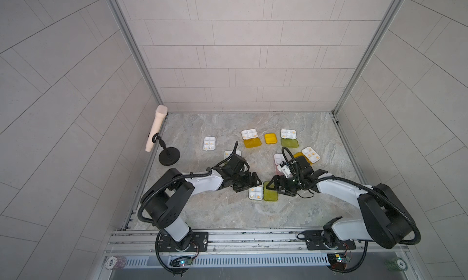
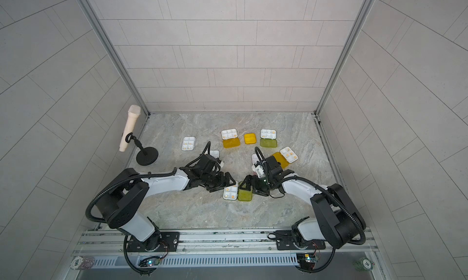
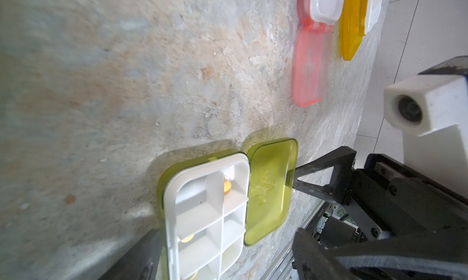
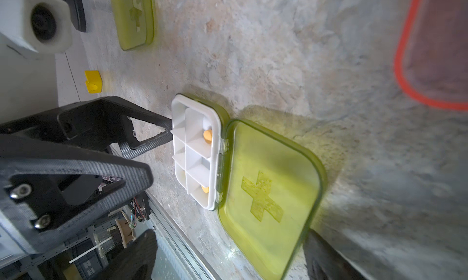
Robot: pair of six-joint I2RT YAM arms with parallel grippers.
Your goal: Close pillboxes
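An open green pillbox lies flat at the front middle, its white six-compartment tray [image 3: 204, 206] holding a few orange pills, its green lid [image 4: 268, 192] folded out to the right. My left gripper [image 1: 251, 181] hovers open at the tray's left side; in the left wrist view its fingers straddle the tray's lower end. My right gripper [image 2: 249, 182] stands open over the lid's far right part; in the right wrist view the lid's edge lies beside one finger. A pink pillbox [image 3: 309, 65] lies open behind the right gripper.
Farther back lie open orange [image 1: 252, 142] and green [image 1: 289, 143] pillboxes, another orange one [image 2: 279, 158], a small yellow box [image 1: 270, 138] and a white tray [image 1: 209, 143]. A microphone stand [image 1: 169, 156] stands at the left. Table space is clear at the front left and right.
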